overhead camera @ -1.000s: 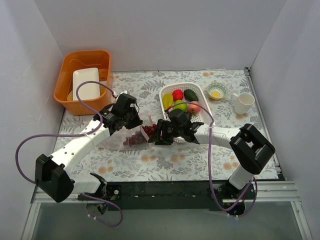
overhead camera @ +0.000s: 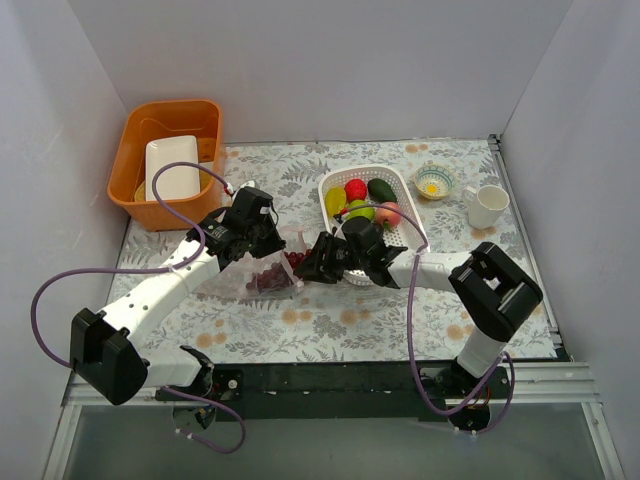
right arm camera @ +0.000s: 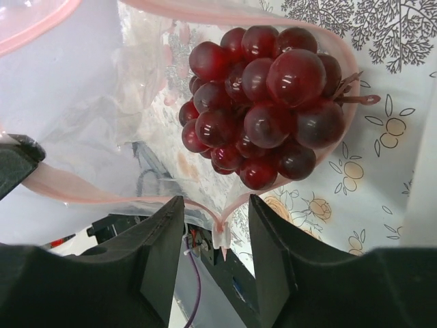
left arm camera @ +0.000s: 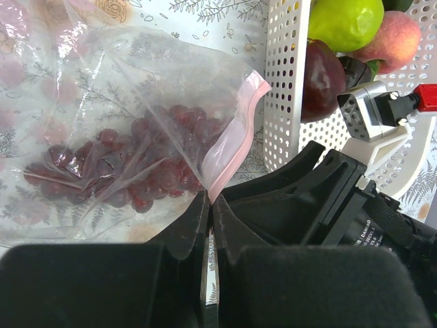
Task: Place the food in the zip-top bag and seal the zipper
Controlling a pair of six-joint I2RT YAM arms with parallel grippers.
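Note:
A clear zip bag (left arm camera: 82, 68) with a pink zipper lies on the patterned mat, red grapes (left arm camera: 116, 164) inside it. My left gripper is shut at the bag's zipper edge, seeming to pinch the plastic there. More grapes (right arm camera: 263, 109) show in the bag's open mouth in the right wrist view. My right gripper stands open below that cluster, the pink edge between and beyond its fingertips. In the top view both grippers meet near the middle of the mat.
A white basket (overhead camera: 402, 180) of produce sits just right of the bag. An orange bin (overhead camera: 135, 140) stands at back left. A bowl (overhead camera: 433, 182) and white mug (overhead camera: 486, 206) are at back right.
My right arm has shifted slightly around the bag's opening over the last second. The left arm and bag look unchanged.

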